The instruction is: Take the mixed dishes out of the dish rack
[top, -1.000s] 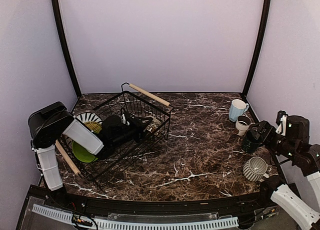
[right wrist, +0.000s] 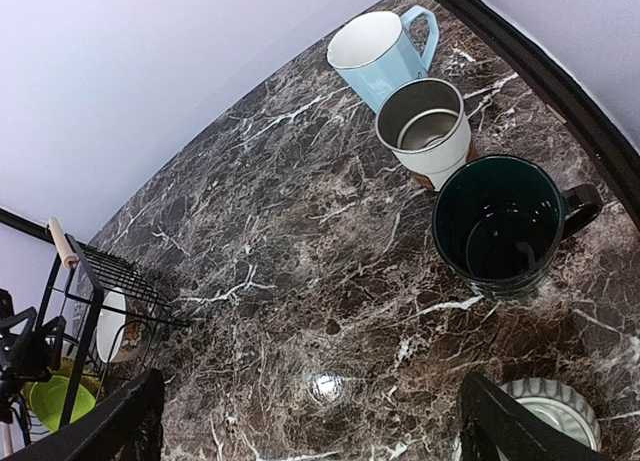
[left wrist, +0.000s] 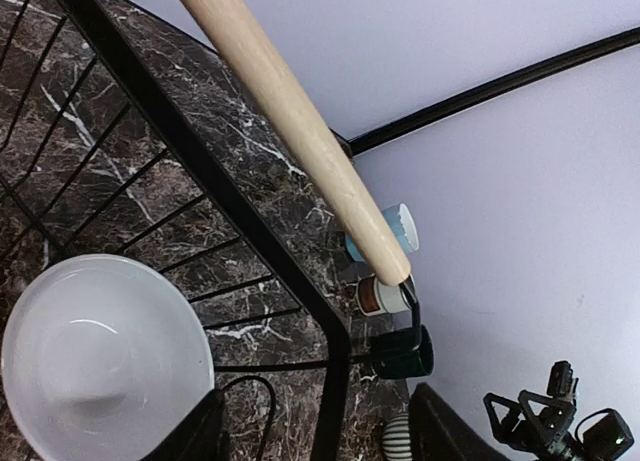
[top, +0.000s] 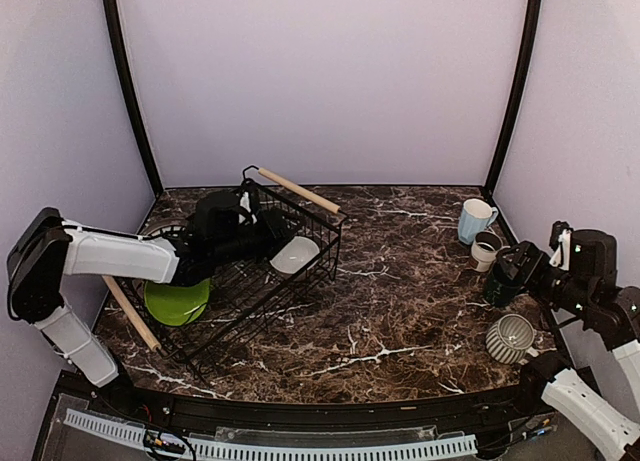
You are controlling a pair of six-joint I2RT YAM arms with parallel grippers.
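The black wire dish rack (top: 262, 299) with wooden handles holds a white bowl (top: 294, 255) at its right end and a green dish (top: 176, 303). My left gripper (top: 268, 239) hangs over the rack near the white bowl (left wrist: 108, 357); in its wrist view the fingertips (left wrist: 205, 421) stand apart with no dish between them. My right gripper (top: 520, 261) hovers over the dark green mug (right wrist: 495, 221) at the right, its fingers wide apart in its wrist view.
A light blue mug (top: 473, 223), a white cup (top: 485, 251) and a striped mug (top: 510, 339) stand along the right wall. The middle of the counter is clear.
My left arm has risen and shifted up from low in the rack, uncovering more of the white bowl. The right arm has hardly moved.
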